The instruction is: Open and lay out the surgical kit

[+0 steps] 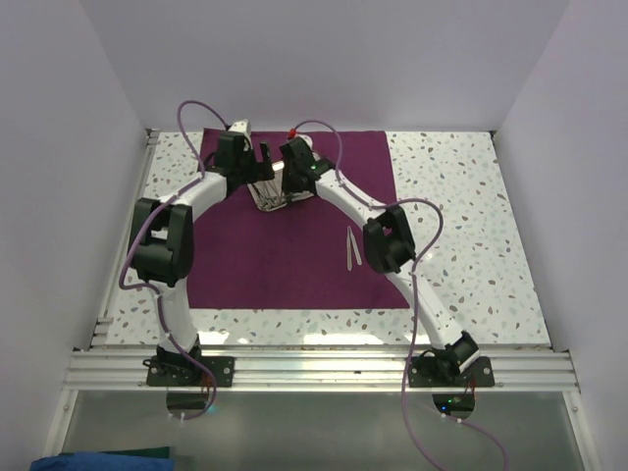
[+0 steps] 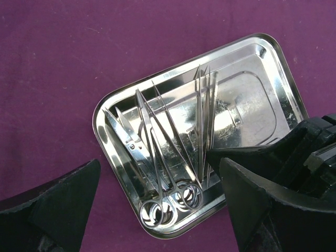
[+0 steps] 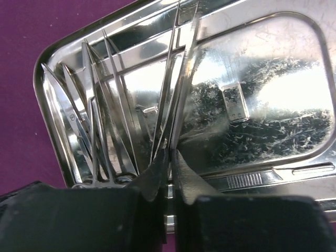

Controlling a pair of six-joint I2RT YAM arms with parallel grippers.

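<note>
A steel tray [image 2: 247, 84] on purple cloth holds scissors [image 2: 152, 163] and several slim forceps [image 2: 200, 110], bunched toward its left half; a flat handle [image 3: 244, 179] lies along its near side. My left gripper stands open above the tray's left end, nothing between its fingers. My right gripper has its tips close together at the lower ends of the upright forceps; whether anything is between them is unclear.
Two slim instruments [image 1: 351, 250] lie apart on the right of the purple cloth [image 1: 275, 265]. The cloth's front half is otherwise clear, as is the speckled table [image 1: 471, 226] to its right.
</note>
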